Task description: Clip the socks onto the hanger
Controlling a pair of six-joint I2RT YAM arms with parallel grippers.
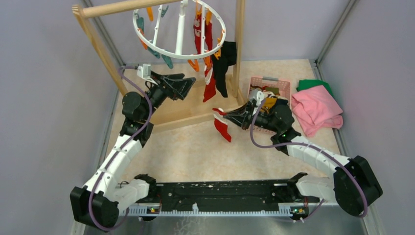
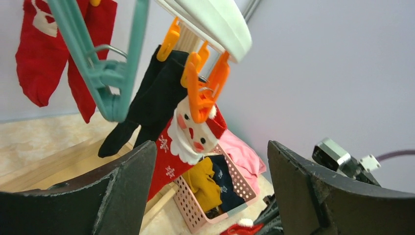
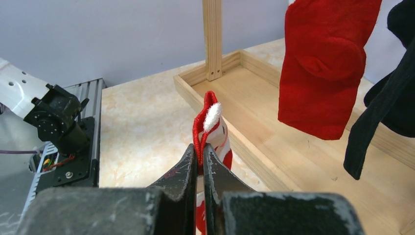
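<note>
The white round hanger (image 1: pixel 178 56) hangs at the top, its rim carrying orange and teal clips. Just below that rim, my left gripper (image 1: pixel 189 82) stands part open, with nothing between its fingers. Ahead of it in the left wrist view hang an empty orange clip (image 2: pixel 208 93) and an empty teal clip (image 2: pixel 115 93). My right gripper is shut on the top edge of a red and white sock (image 1: pixel 222 129), which dangles over the table. Clipped up are a red Santa sock (image 2: pixel 169 159), black socks (image 2: pixel 156 93) and red socks (image 2: pixel 41 63).
A pink basket (image 2: pixel 186 208) of socks stands right of the wooden frame (image 1: pixel 238 49), behind my right arm. Pink cloth (image 1: pixel 318 108) and green cloth (image 1: pixel 313 84) lie at the far right. The table's front middle (image 1: pixel 181 156) is clear.
</note>
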